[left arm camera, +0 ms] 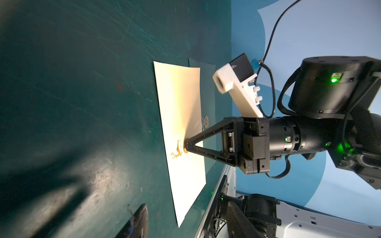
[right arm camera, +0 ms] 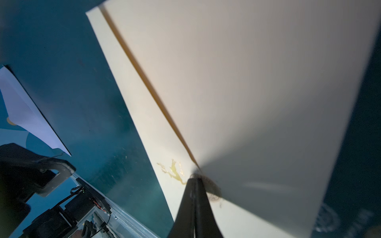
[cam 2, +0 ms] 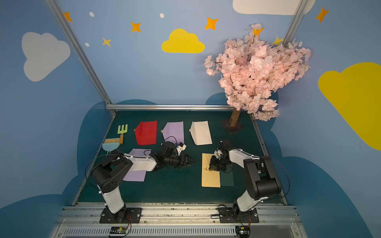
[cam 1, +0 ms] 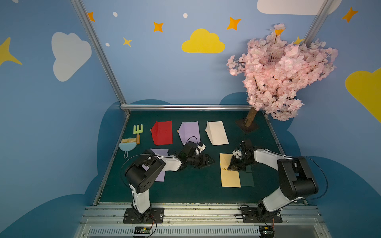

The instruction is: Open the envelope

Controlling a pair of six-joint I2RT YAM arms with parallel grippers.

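Note:
The yellow envelope (cam 1: 230, 179) lies flat on the green table, in front of the right arm. In the right wrist view the edges of its flap (right arm camera: 254, 99) meet near a gold seal, beside a small gold deer print (right arm camera: 173, 171). My right gripper is shut with its tips down on the seal, partly covering it; no paper shows between the fingers. My left gripper (cam 1: 211, 159) hovers left of the envelope, its fingers (left arm camera: 138, 223) apart and empty at the bottom of the left wrist view.
A dark green sheet (cam 1: 247, 178) sticks out right of the yellow envelope. Red (cam 1: 162, 132), lilac (cam 1: 190, 131) and white (cam 1: 217, 132) envelopes lie at the back. Another lilac one (cam 1: 159, 174) is under the left arm. A brush (cam 1: 127, 146) and fork (cam 1: 138, 130) lie far left.

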